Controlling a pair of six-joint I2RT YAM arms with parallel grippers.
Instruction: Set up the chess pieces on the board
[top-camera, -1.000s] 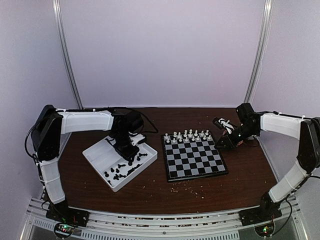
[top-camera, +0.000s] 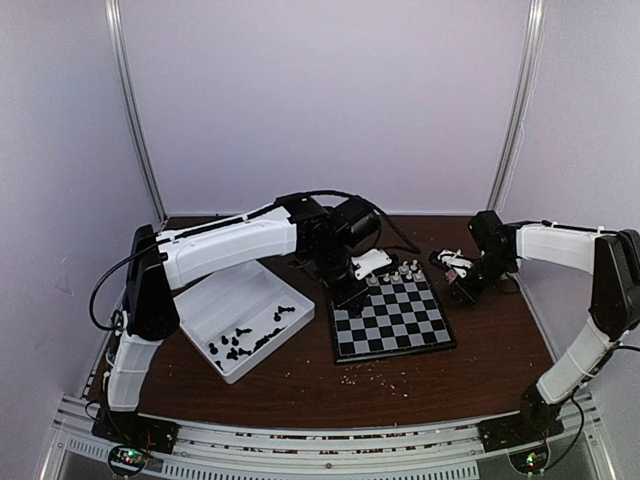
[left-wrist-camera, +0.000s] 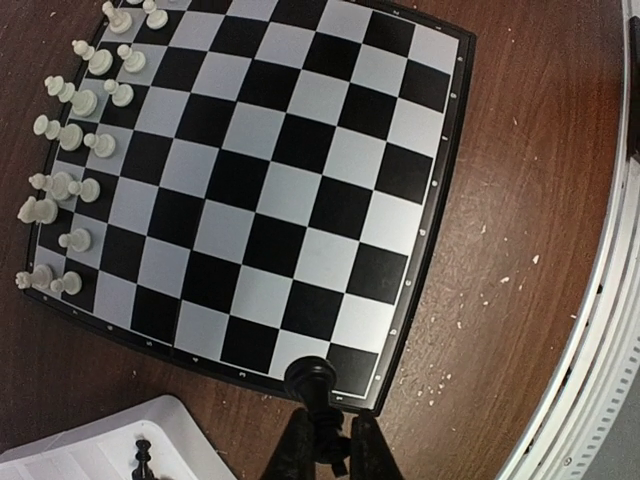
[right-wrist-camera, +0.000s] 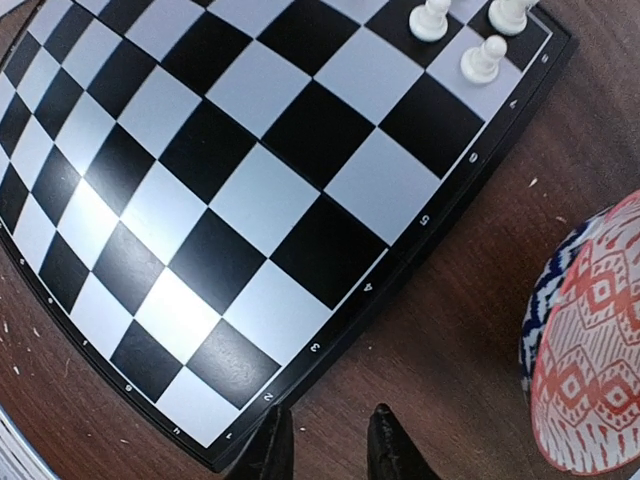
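Observation:
The chessboard (top-camera: 395, 348) lies on the brown table, its far rows holding white pieces (left-wrist-camera: 60, 135). My left gripper is shut on a black chess piece (left-wrist-camera: 312, 380), its round base pointing away from the fingers, over a corner of the board. From the top, that gripper and its arm cover the board's left part and many white pieces. Off the board's right side, my right gripper has its fingers apart with nothing between them. More black pieces (top-camera: 232, 347) lie loose in the white tray (top-camera: 225, 285).
A rounded object with red and blue patterns (right-wrist-camera: 590, 340) stands near my right gripper. Small pale crumbs (top-camera: 370, 378) are scattered in front of the board. The front of the table is otherwise clear.
My left arm has lifted out of the tray and swung right over the board, bringing a black piece. The right gripper has shifted only slightly beside the board.

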